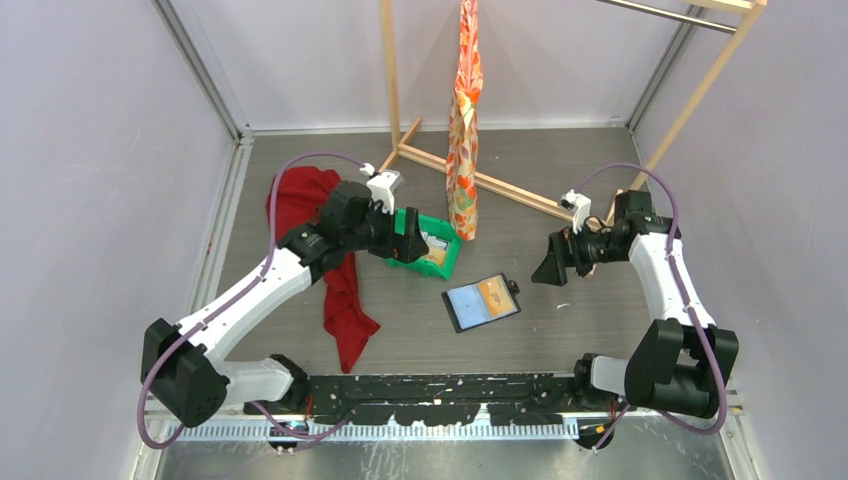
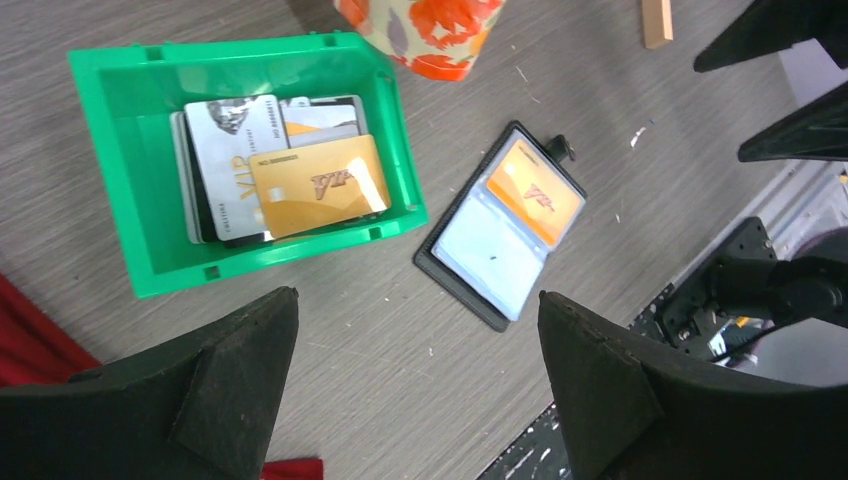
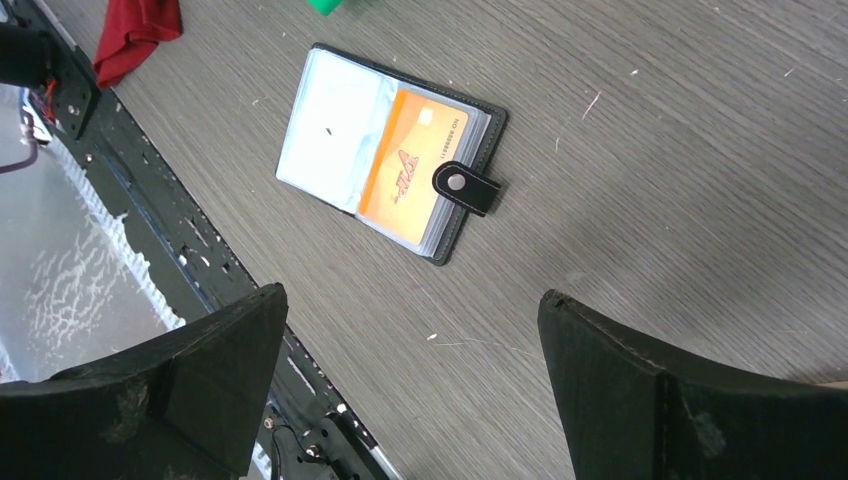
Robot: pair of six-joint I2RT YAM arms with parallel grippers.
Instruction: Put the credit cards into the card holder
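Several cards lie in a green basket, among them a gold card (image 2: 320, 186) on top and a white card (image 2: 236, 165) partly under it. The card holder (image 3: 390, 150) rests open on the floor, clear sleeves on one side and an orange card (image 3: 412, 165) in a sleeve on the other. Over the basket's near part hangs my left gripper (image 1: 412, 236), open, nothing between its fingers. My right gripper (image 1: 556, 262) is also open and empty, held to the right of the holder.
The green basket (image 2: 100, 170) stands left of the holder. A red cloth (image 1: 345, 310) lies at far left. A patterned cloth (image 1: 464, 130) hangs from a wooden rack (image 1: 525, 195) behind. Floor around the holder is clear.
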